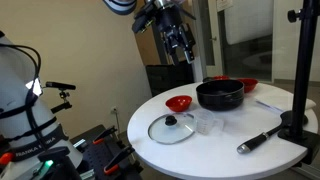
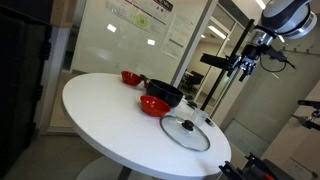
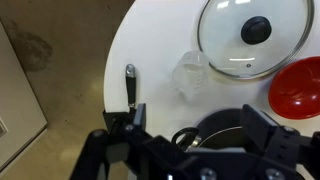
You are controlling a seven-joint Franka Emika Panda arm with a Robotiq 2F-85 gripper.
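Observation:
High over the round white table [image 1: 165, 155], my gripper [image 1: 181, 58] hangs open, well clear of everything below, with nothing between its fingers. In the wrist view the gripper has its fingers spread at the bottom edge. Between and beyond them lie a black pot [image 3: 228, 118], partly hidden by the gripper, a clear plastic container [image 3: 189, 76], and a glass lid [image 3: 225, 55] with a black knob. A red bowl [image 3: 297, 92] is at the right edge, and a black-handled utensil [image 3: 130, 86] is at the left.
Behind the pot sits more red ware, including a second red bowl [image 2: 131, 77]. A black vertical post [image 1: 300, 75] rises by the table's right side. The near part of the tabletop is bare in exterior view 2.

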